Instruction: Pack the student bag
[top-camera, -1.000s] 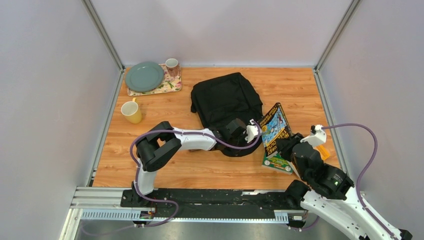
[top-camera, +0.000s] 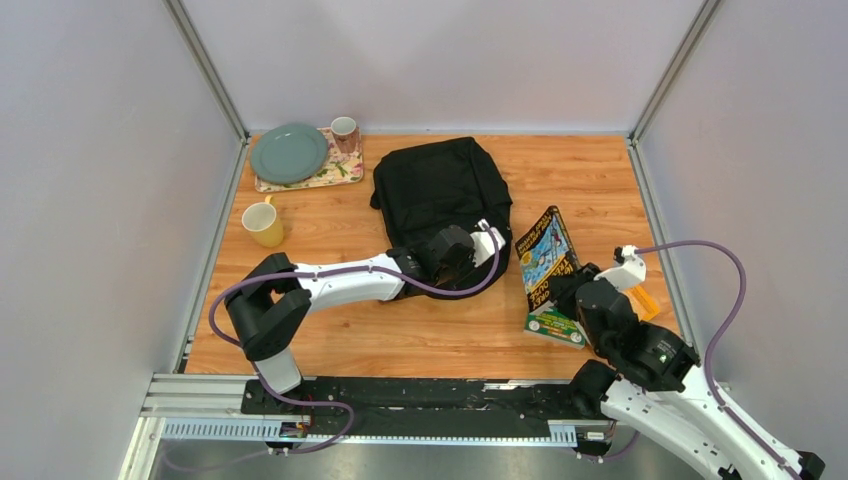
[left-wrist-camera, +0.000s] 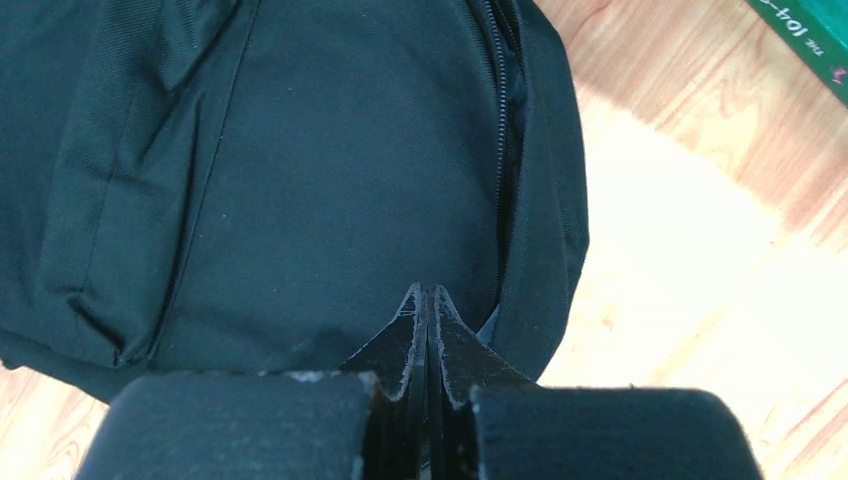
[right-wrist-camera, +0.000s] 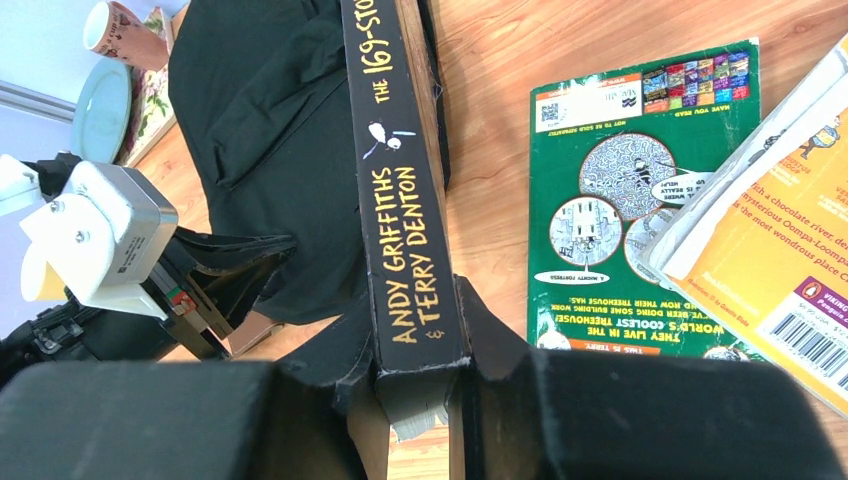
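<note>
A black bag (top-camera: 440, 185) lies mid-table. My left gripper is over it, shut with nothing visible between its tips; an unzipped edge runs along the bag's right side in the left wrist view. My right gripper is shut on a black book (right-wrist-camera: 395, 200), held upright by its end with the spine up, right of the bag. Beneath and right of it lie a green book (right-wrist-camera: 620, 250) and a yellow book (right-wrist-camera: 760, 250).
At the back left a green plate (top-camera: 289, 152) and a patterned cup (top-camera: 344, 130) sit on a floral tray (top-camera: 330, 175). A yellow mug (top-camera: 263, 225) stands at the left. Bare table lies at front left and back right.
My left gripper has moved left and a little up in the top view, and the bag has shifted leftward. The right arm and held book have shifted only slightly.
</note>
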